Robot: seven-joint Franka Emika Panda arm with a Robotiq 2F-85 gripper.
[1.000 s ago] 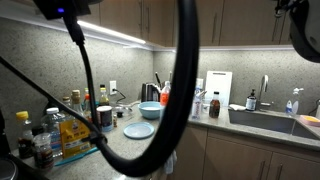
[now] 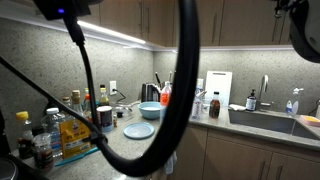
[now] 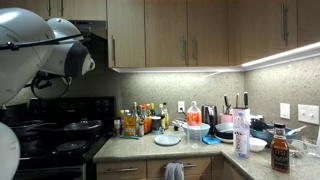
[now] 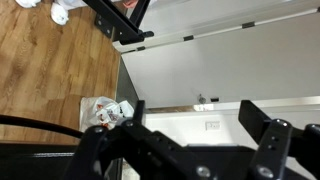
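Observation:
In the wrist view my gripper is open, its two dark fingers wide apart at the lower edge. Nothing shows between them. Past the fingers are a pale flat panel point(image 4: 205, 75) and a wooden floor point(image 4: 45, 65), far from the fingertips. The white arm point(image 3: 45, 62) reaches in from the left of exterior view 2, above the stove; its gripper cannot be made out there. A thick black cable point(image 2: 180, 90) loops across exterior view 1 and hides part of the counter.
Bottles point(image 2: 75, 130), a blue plate point(image 2: 139, 130) and a blue bowl point(image 2: 150, 110) stand on the counter. The black stove point(image 3: 60, 120) holds a dark pan point(image 3: 82, 128). At the right is a sink point(image 2: 265, 121). A white bag point(image 4: 100, 110) lies on the floor.

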